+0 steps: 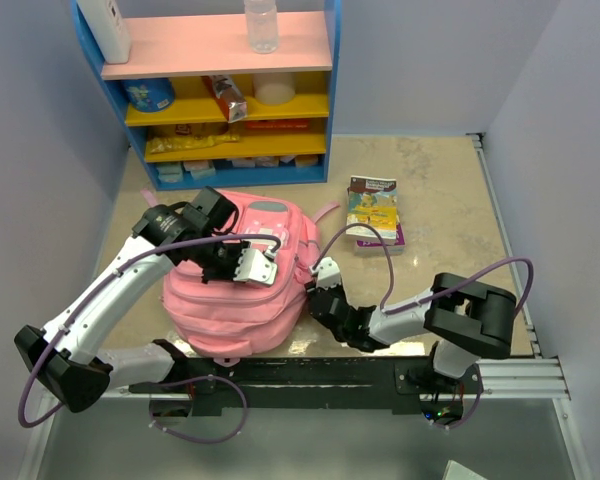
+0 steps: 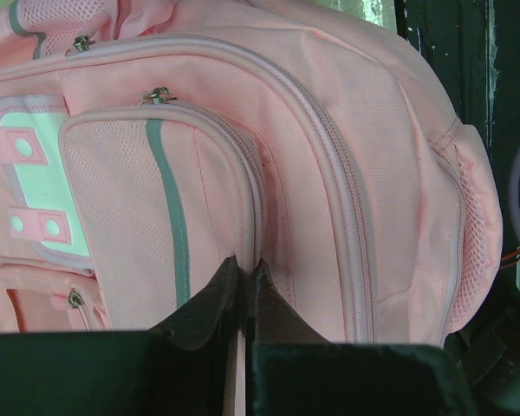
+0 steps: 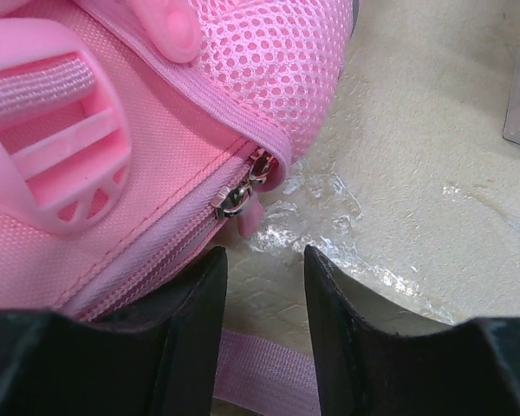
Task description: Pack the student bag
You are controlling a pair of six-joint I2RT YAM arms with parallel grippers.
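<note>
The pink student bag [image 1: 230, 310] lies on the table, front face up. Resting against its front pocket is my left gripper, fingers shut together at the pocket's piped edge. I cannot tell whether any fabric is pinched between its tips. Low at the bag's right side, my right gripper stands open, its gap just in front of a zipper pull [image 3: 250, 215]. The pull hangs by the mesh side pocket [image 3: 269, 74], with nothing between the fingers. A pink strap [image 3: 269, 373] lies below them.
Behind the bag stands a shelf [image 1: 220, 143] with several packages and a clear bottle [image 1: 262, 25] on top. Books [image 1: 372, 205] lie to the bag's right, with bare table [image 1: 445, 220] beyond. A plastic buckle [image 3: 61, 134] sits near my right gripper's left finger.
</note>
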